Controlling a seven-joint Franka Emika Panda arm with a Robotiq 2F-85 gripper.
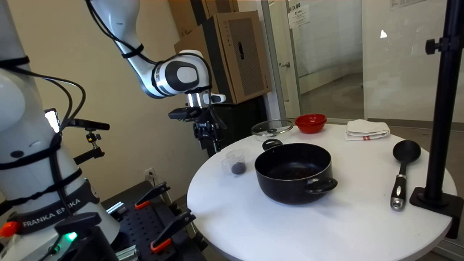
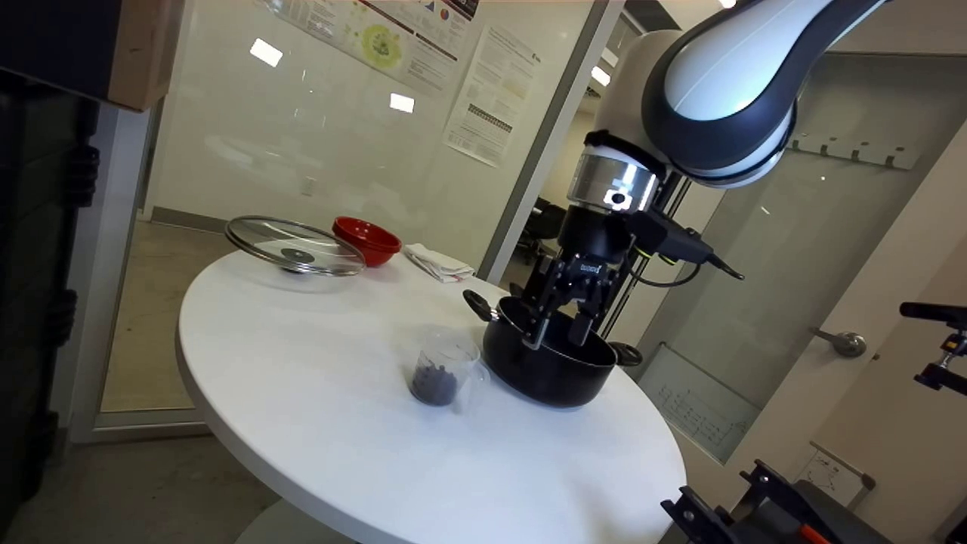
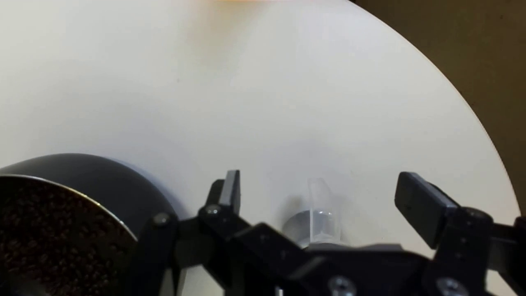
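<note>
A clear measuring cup [image 1: 235,157] with dark contents stands on the white table, beside the black pot [image 1: 285,191]. My gripper [image 1: 210,147] hangs in the air above table height, its fingers spread and empty. From the wrist, the cup's clear handle [image 3: 320,207] shows below, between the two spread fingers; the gripper body hides much of the cup. Small dark brown pieces [image 3: 54,237] lie inside the pot. In exterior view 2 the gripper [image 2: 558,339] overlaps the pot in the line of sight.
Toward the back of the table are a glass lid [image 1: 272,129], red bowls [image 1: 311,124] and a folded white towel [image 1: 367,129]. A black ladle [image 1: 403,169] lies at the right near a black post [image 1: 441,108]. The table's front is bare.
</note>
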